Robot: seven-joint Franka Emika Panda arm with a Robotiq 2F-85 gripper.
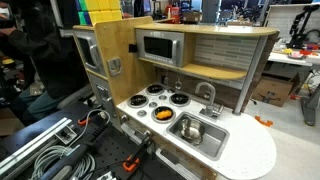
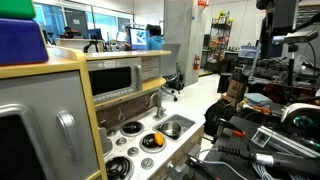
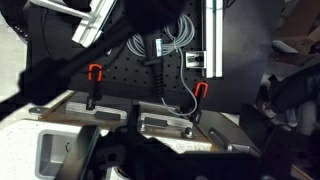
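In the wrist view the dark fingers of my gripper fill the lower edge; it is open, and I see nothing held. It looks down on a black perforated work surface with cables, the kitchen counter's edge below. An orange-yellow item (image 1: 164, 114) lies on the front right burner of the toy stove, also visible as an orange shape (image 2: 160, 138) in exterior view 2. A metal pot (image 1: 193, 132) sits in the sink, beneath the tap (image 1: 208, 96). My gripper is well away from both.
A microwave (image 1: 159, 47) stands on the shelf above the stove. The white counter (image 1: 240, 150) right of the sink is bare. Coiled cables (image 3: 180, 38) and orange-handled clamps (image 3: 95, 80) crowd the black surface before the kitchen.
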